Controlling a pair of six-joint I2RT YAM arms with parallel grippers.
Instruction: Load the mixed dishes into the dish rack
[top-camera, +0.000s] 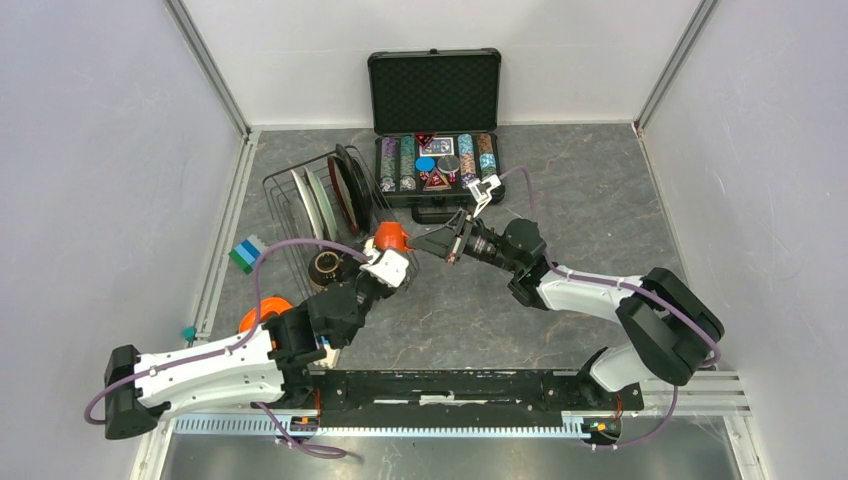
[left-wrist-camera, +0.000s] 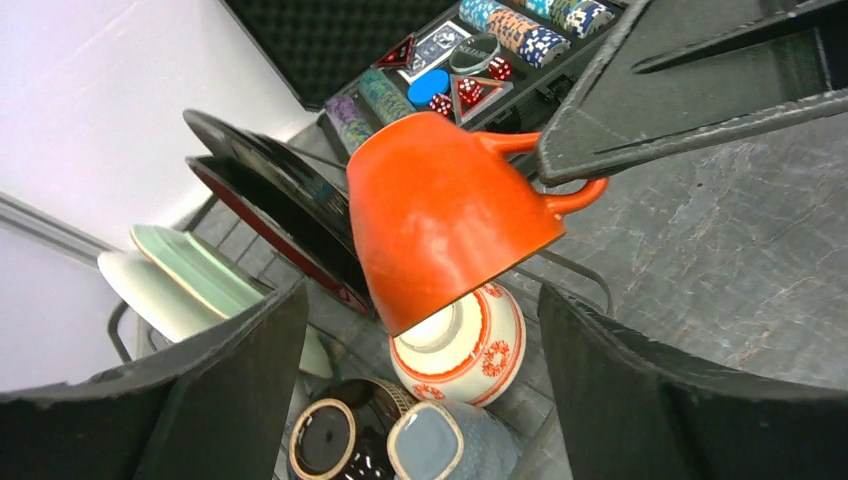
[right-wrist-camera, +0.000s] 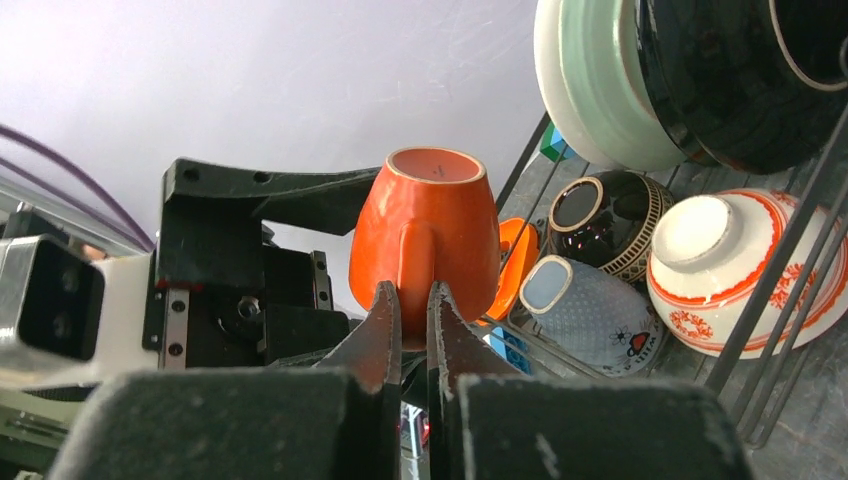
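Observation:
An orange mug is held in the air above the rack's front, my right gripper shut on its handle. My left gripper is open, fingers either side below the mug. In the dish rack plates stand upright. Below the mug lie a red-patterned white bowl, a dark bowl and a blue-grey cup.
An open poker chip case stands behind, right of the rack. An orange dish and blue-green blocks lie left of it. The floor on the right is clear.

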